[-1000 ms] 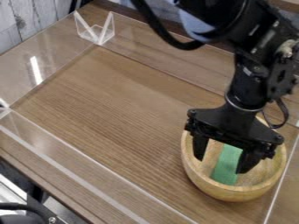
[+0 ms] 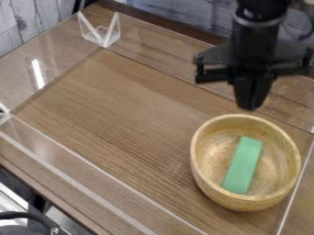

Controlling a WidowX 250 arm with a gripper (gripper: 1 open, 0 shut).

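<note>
My dark gripper point(image 2: 245, 73) hangs over the back right of the table, above and behind a round tan bowl point(image 2: 207, 158). A green block point(image 2: 243, 165) lies inside the bowl, clear of the gripper. The fingers are close together with nothing seen between them.
A clear wire-like holder point(image 2: 101, 29) stands at the back left of the wooden table point(image 2: 98, 110). The middle and left of the table are otherwise bare. The table's edge runs along the left.
My gripper has risen out of the bowl and moved back, away from the green block, which now shows fully in the bowl.
</note>
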